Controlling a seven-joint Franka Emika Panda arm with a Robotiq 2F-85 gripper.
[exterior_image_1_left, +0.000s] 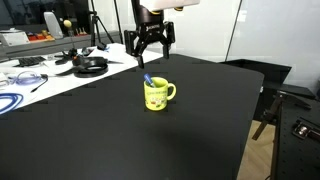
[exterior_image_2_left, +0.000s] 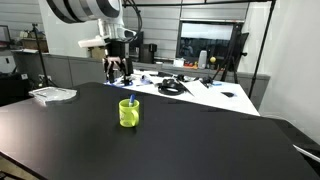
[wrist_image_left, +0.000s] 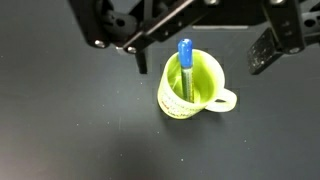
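Note:
A yellow-green mug stands upright on the black table, its handle toward the right in exterior view 1. Leaning inside it is a marker with a blue cap, the cap rising above the rim. My gripper hangs above the mug, apart from it, with its fingers wide open and nothing between them. In the wrist view the dark fingers frame the mug and marker from either side. Exterior view 2 has the mug below and slightly right of the gripper.
Cables and a black headset-like item lie on a white table behind. A clear tray sits at the left in exterior view 2. Most of the black table around the mug is bare.

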